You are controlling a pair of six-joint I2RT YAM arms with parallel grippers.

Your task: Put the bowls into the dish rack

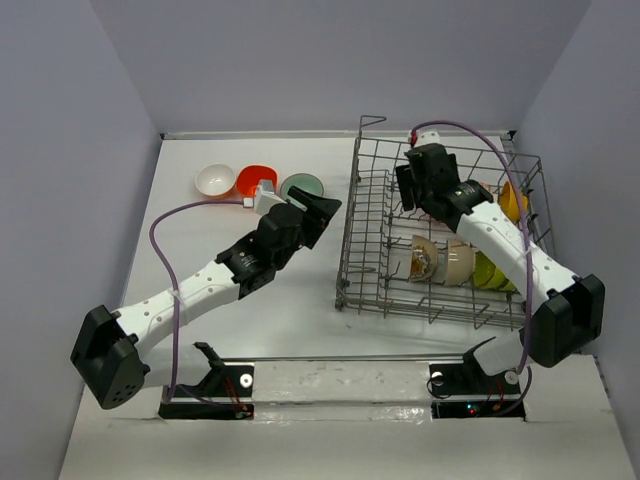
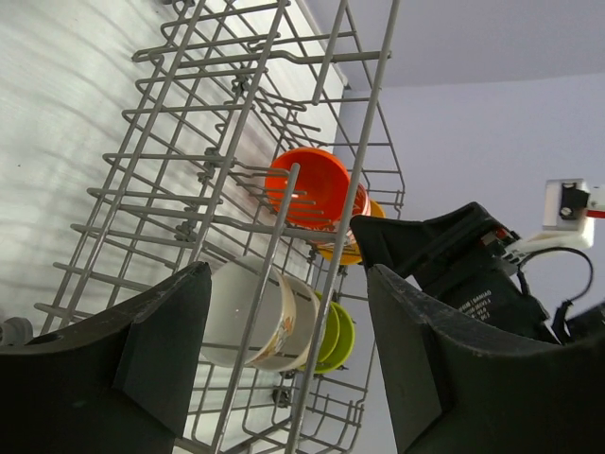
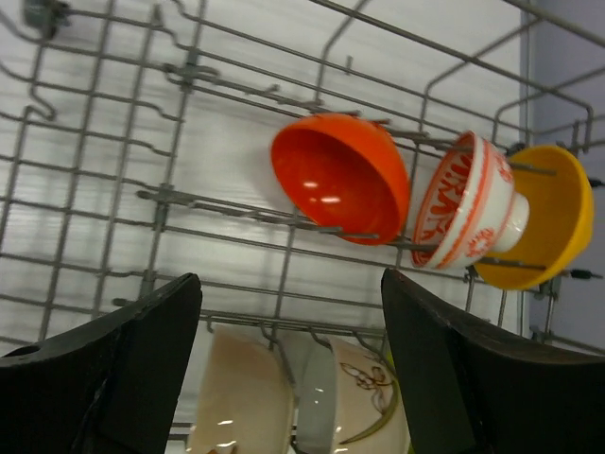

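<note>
The wire dish rack (image 1: 350, 235) fills the right half of the table. In its back row stand an orange bowl (image 3: 340, 175), a red-patterned white bowl (image 3: 473, 203) and a yellow bowl (image 3: 548, 218), tipped on their sides. Pale bowls (image 1: 424, 259) and green bowls (image 1: 487, 272) line the front row. Above the rack's back part hangs my right gripper (image 1: 428, 185), open and empty, hiding the orange bowl in the top view. Left of the rack my left gripper (image 1: 322, 220) is open with nothing between its fingers. A white bowl (image 1: 215, 180), an orange-red bowl (image 1: 256, 180) and a grey-green bowl (image 1: 302, 185) sit on the table.
Bare white table (image 1: 180, 240) lies in front of the three loose bowls. The rack's tall left side wires stand close to my left gripper. Grey walls (image 1: 270, 60) close in the back and sides.
</note>
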